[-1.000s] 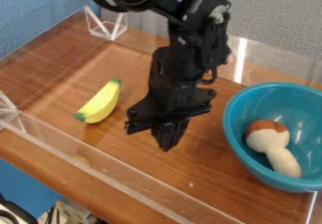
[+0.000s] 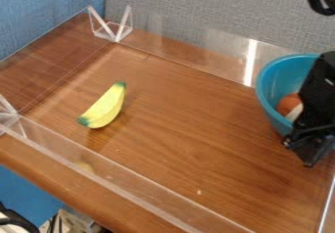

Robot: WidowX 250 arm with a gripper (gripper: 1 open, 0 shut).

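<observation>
My black gripper [image 2: 309, 139] is at the right edge, in front of the blue bowl [image 2: 272, 78], which it partly hides along with the mushroom-like toy [image 2: 289, 105] inside. The fingers are partly out of frame, and I cannot see whether anything is between them. A yellow banana [image 2: 102, 108] lies alone on the left part of the wooden table [image 2: 170, 168].
Clear plastic strips run along the table's front and back, with white brackets [image 2: 110, 23] at the back left corner. A grey wall stands behind. The middle of the table is clear.
My gripper has moved right from the middle of the table to over the bowl's side. The banana has not moved; the bowl appears slightly farther back.
</observation>
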